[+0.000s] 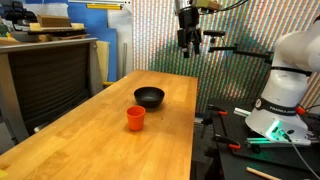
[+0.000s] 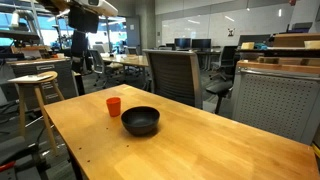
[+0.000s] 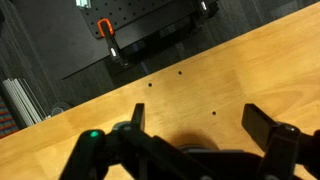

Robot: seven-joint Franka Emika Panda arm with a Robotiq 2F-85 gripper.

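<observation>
On the wooden table stands a black bowl point(image 1: 149, 96) point(image 2: 141, 121), beside a red cup point(image 1: 135, 118) point(image 2: 113, 107). The two are upright and close together but apart. High above the table's edge hangs my gripper point(image 1: 191, 52), open, with nothing between its fingers. From below the wrist camera, the gripper shows its two dark fingers point(image 3: 138, 116) spread wide over bare wood. A dark rounded shape partly shows at the bottom of that view; the gripper's body hides much of it. I cannot pick out the red cup there.
Much of the tabletop point(image 2: 210, 145) is clear. Past the table edge in the wrist view lies a dark perforated metal plate point(image 3: 140, 20) on the robot's side. A black office chair point(image 2: 176, 75) stands behind the table, near a grey panelled bench point(image 2: 268, 100).
</observation>
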